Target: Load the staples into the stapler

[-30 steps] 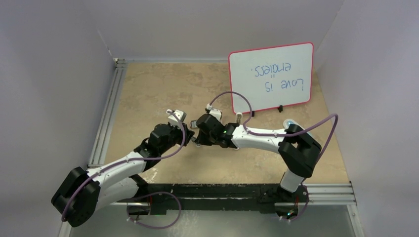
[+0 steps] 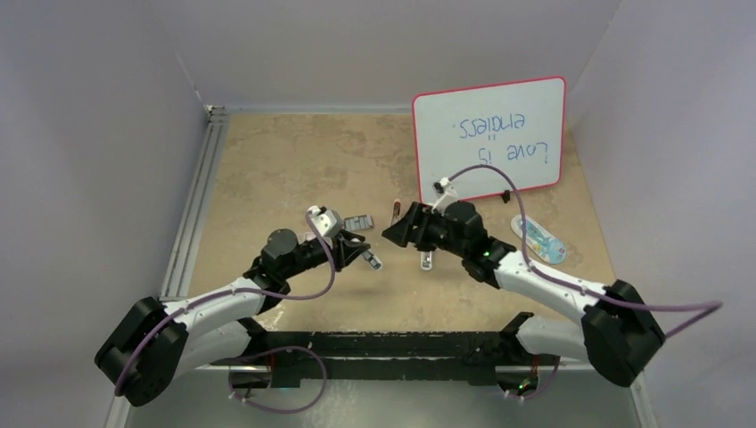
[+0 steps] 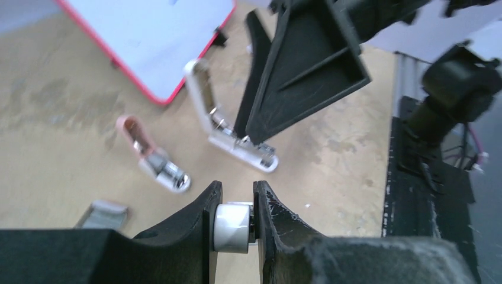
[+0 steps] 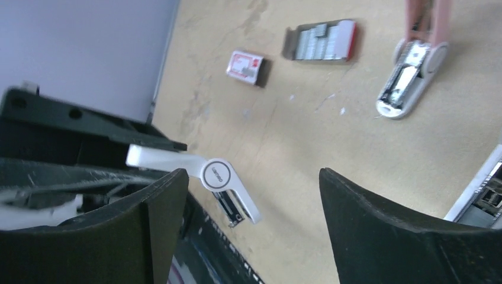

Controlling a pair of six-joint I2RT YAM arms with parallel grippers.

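Note:
My left gripper is shut on a small white stapler (image 3: 232,228), gripped by one end. In the right wrist view this stapler (image 4: 216,174) is hinged open, its far part hanging tilted over the table. My right gripper (image 2: 399,234) is to its right, fingers (image 4: 379,222) wide apart and nothing between them. A pink stapler (image 4: 408,77) lies opened on the table, and another white stapler (image 3: 237,148) stands open beyond it, partly behind the right fingers. The staple tray (image 4: 322,41) holds rows of staples. Whether staples sit in the held stapler cannot be told.
A small white-and-red box (image 4: 245,66) lies near the staple tray. The red-framed whiteboard (image 2: 490,134) leans at the back right, with a blue-patterned case (image 2: 539,239) beside it. The table's front middle is clear.
My right gripper has drawn back to the right, away from the left one, uncovering the tray. The left gripper has shifted slightly right and forward with the stapler still in it.

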